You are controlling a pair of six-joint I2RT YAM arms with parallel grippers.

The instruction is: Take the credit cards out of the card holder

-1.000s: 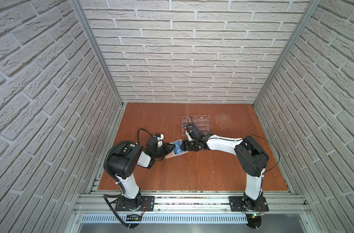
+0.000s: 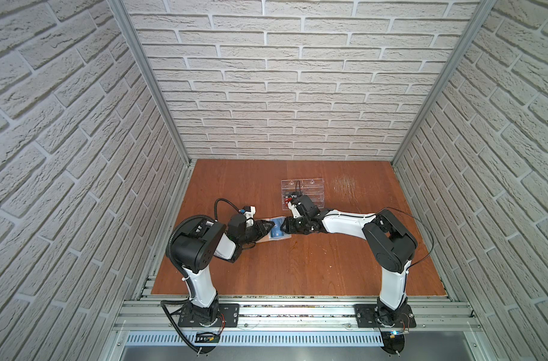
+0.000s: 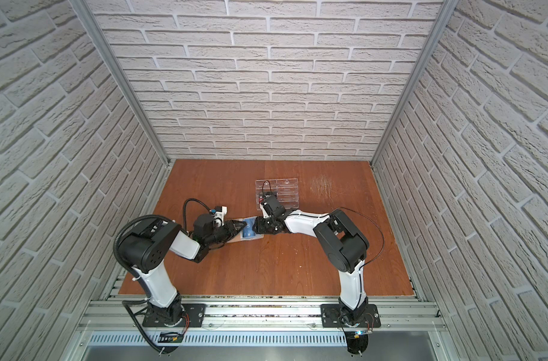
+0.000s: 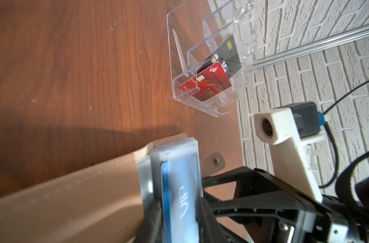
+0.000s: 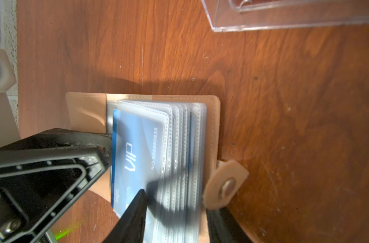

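Note:
The tan card holder lies open at the table's middle front, its clear sleeves holding blue VIP cards, seen also in the left wrist view (image 4: 180, 170). My left gripper (image 2: 267, 225) is at the holder's left part, its fingers around the sleeves' end, partly blurred. My right gripper (image 2: 286, 224) is at the holder's right side, fingertips low over the sleeves and beside the snap tab (image 5: 227, 182). Whether either is gripping cannot be told.
A clear acrylic card rack (image 4: 176, 48) with a red card (image 4: 210, 83) and black cards (image 4: 229, 52) stands behind the grippers. The table's back-left and front areas are otherwise clear.
Both arms have shifted very slightly; the holder appears turned a little straighter between the grippers.

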